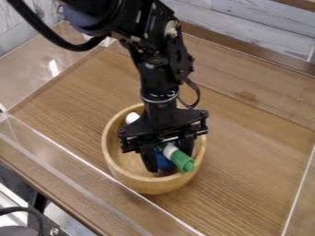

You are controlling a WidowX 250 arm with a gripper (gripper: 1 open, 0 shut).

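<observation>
My black gripper (164, 146) reaches down from the top into a round wooden bowl (131, 172), its fingers low among the items inside. A green-capped bottle (183, 160) with a white body tilts at the bowl's right side, at the gripper's fingers. A dark blue object (163, 161) sits below the gripper, and a small white item (132, 119) shows at the bowl's back left. The gripper is shut on something, seemingly the green-capped bottle, though its fingertips are largely hidden.
The wooden table (252, 138) is bare to the right, behind and left of the bowl. A pale wall runs along the back. A clear edge strip lines the front left, with dark cables below it.
</observation>
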